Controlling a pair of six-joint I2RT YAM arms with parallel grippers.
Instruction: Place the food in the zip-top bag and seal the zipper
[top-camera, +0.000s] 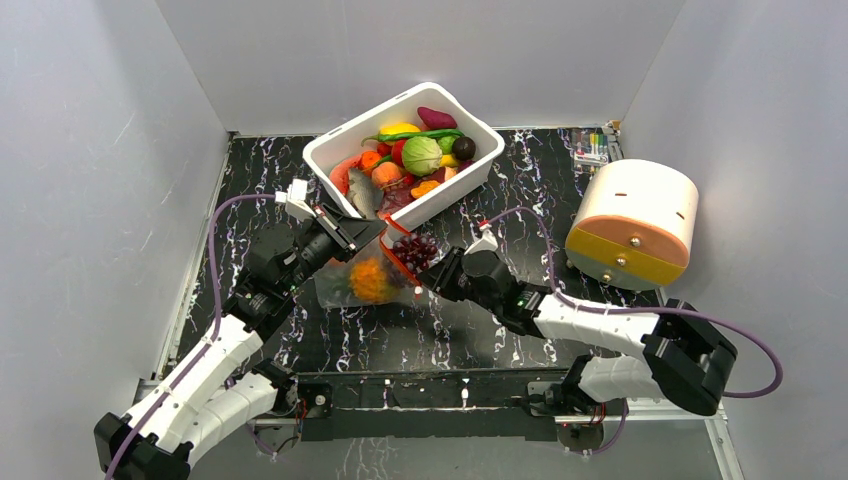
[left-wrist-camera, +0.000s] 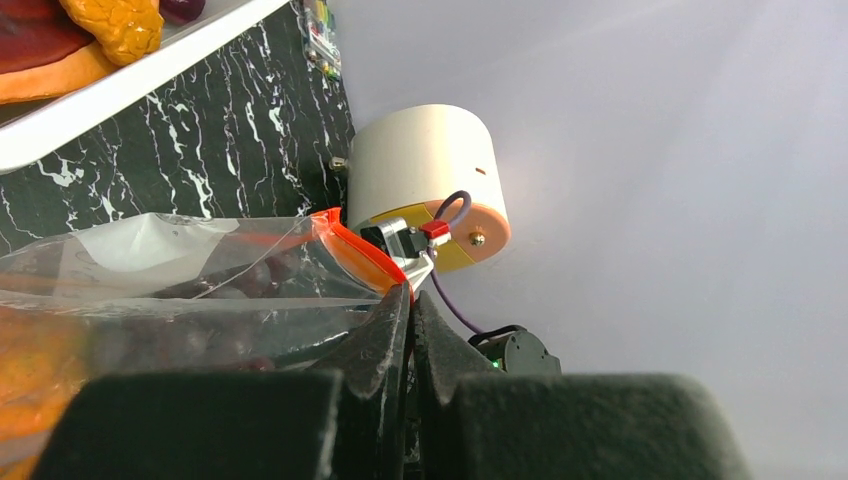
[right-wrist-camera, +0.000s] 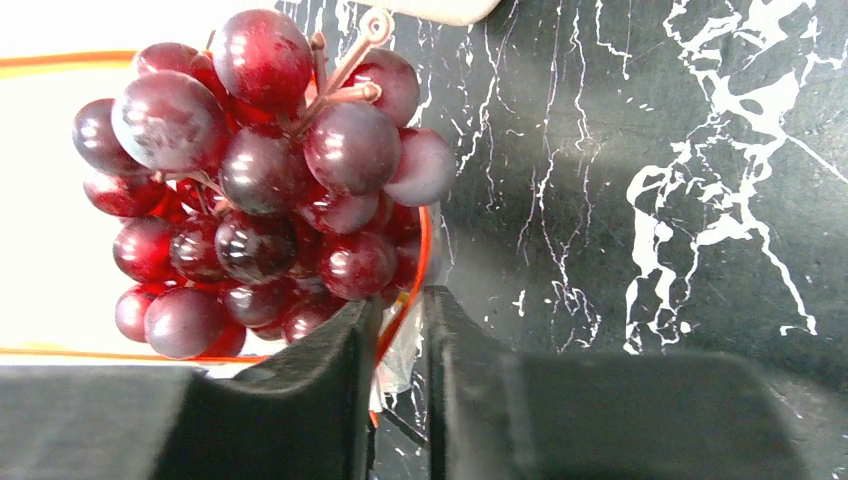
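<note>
The clear zip bag (top-camera: 336, 293) lies on the counter with yellow-orange food (top-camera: 371, 283) inside, its orange-edged mouth facing right. Dark red grapes (right-wrist-camera: 262, 165) sit at that mouth, partly in the opening. At the mouth's far corner, my left gripper is shut on the bag's orange rim (left-wrist-camera: 366, 255). My right gripper (top-camera: 421, 281) is at the near part of the mouth. Its fingers (right-wrist-camera: 345, 345) stand a little apart with the orange rim passing between them, and the grapes are just beyond.
Behind the bag, a white bin (top-camera: 343, 133) holds assorted toy food, its near corner close to my left gripper. A bread-shaped box (top-camera: 634, 220) stands on the right, with a small clear pack (top-camera: 590, 148) behind it. Bare counter (top-camera: 540, 180) lies between bin and box.
</note>
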